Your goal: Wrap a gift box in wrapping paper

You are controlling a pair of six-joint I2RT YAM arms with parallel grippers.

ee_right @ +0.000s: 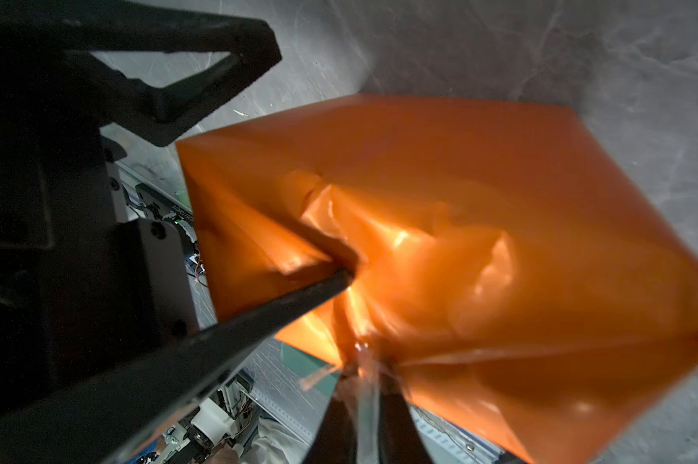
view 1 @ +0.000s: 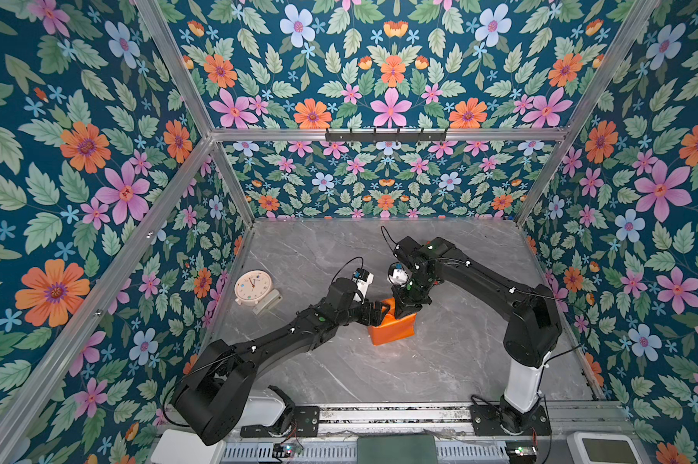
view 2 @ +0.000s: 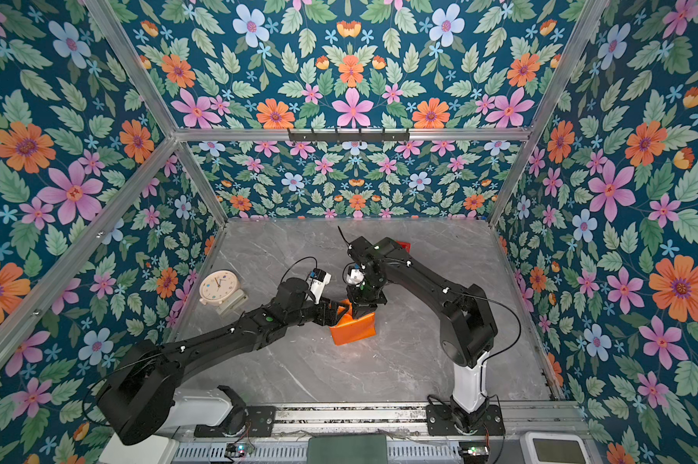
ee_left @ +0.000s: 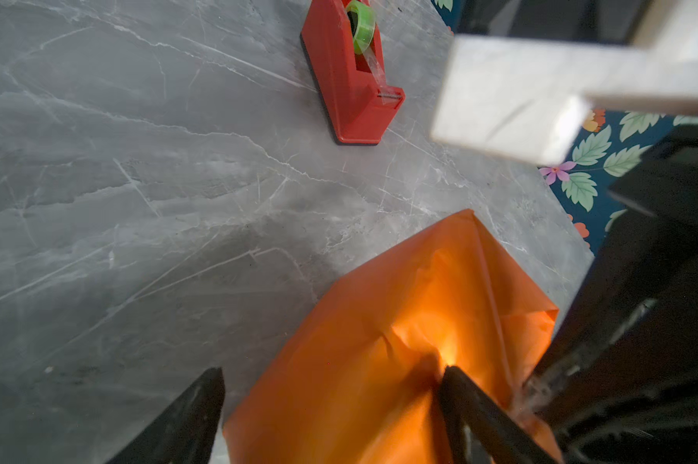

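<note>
The gift box wrapped in glossy orange paper sits mid-table, its paper creased and gathered on the upper side. My left gripper is open over it: one finger hangs outside the wrap, the other presses into the gathered fold. From the other side my right gripper reaches the same fold, its fingers close together. A clear tape strip lies at those fingers and runs to the paper; whether they grip it is unclear. The right arm covers part of the box in the top left view.
A red tape dispenser with a green roll stands on the table behind the box. A round clock lies at the left with a small pale object beside it. Front and right table areas are clear.
</note>
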